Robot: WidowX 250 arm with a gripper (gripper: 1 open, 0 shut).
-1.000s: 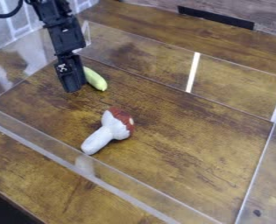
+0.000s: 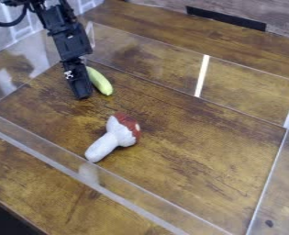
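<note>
My gripper (image 2: 81, 84) is at the upper left, low over the wooden surface, shut, with nothing seen between its dark fingers. A pale yellow-green, elongated object (image 2: 99, 80) lies just to its right, close beside the fingers; whether they touch is hard to tell. A white mushroom-shaped object with a red cap (image 2: 111, 139) lies on its side lower in the middle of the view.
Clear low walls (image 2: 274, 184) enclose the wooden area (image 2: 208, 165). A thin white strip (image 2: 203, 76) stands out at the back. The right half inside the walls is free.
My gripper has shifted slightly, its tips a little lower in the view. The objects look unmoved.
</note>
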